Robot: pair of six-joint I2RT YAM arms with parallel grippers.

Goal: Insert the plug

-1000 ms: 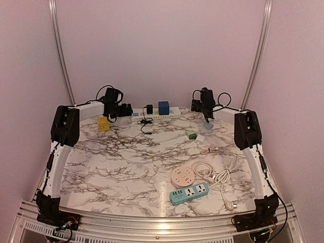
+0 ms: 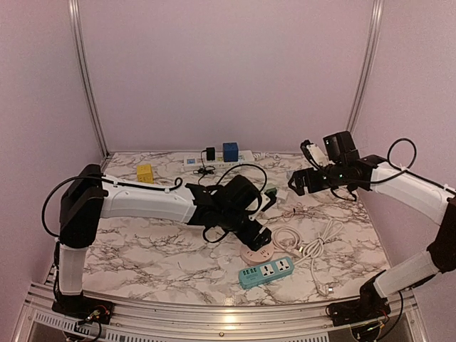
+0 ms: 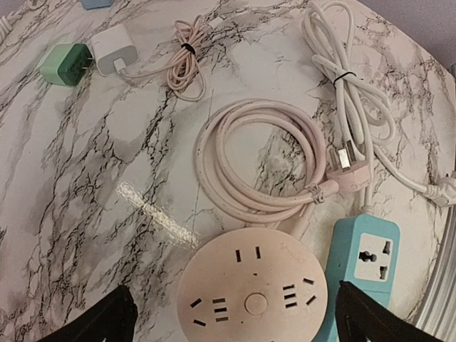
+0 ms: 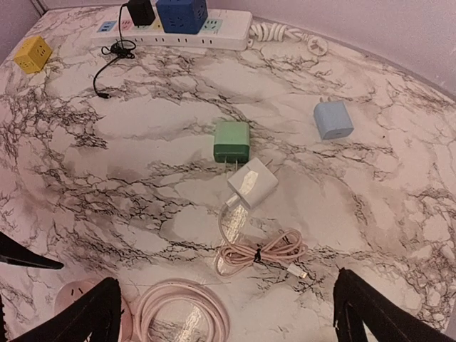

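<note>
The round pink socket lies on the table, and my left gripper is above it, open and empty. Touching or close by its front side is the teal power strip. Coiled pink cable ends in a pink plug with its prongs up. My right gripper hangs open over the right side of the table, nothing between its fingers. A green adapter and a white charger with a bundled cord lie close together. Farther right rests a light blue adapter.
A white power strip at the back carries a blue cube and a black adapter. The yellow cube sits at the back left. White bundled cable lies on the right. The left front of the table is clear.
Both arms have come away from the back. My left gripper swung right and forward to the pink socket; my right gripper moved right and forward. The objects in view have not visibly moved.
</note>
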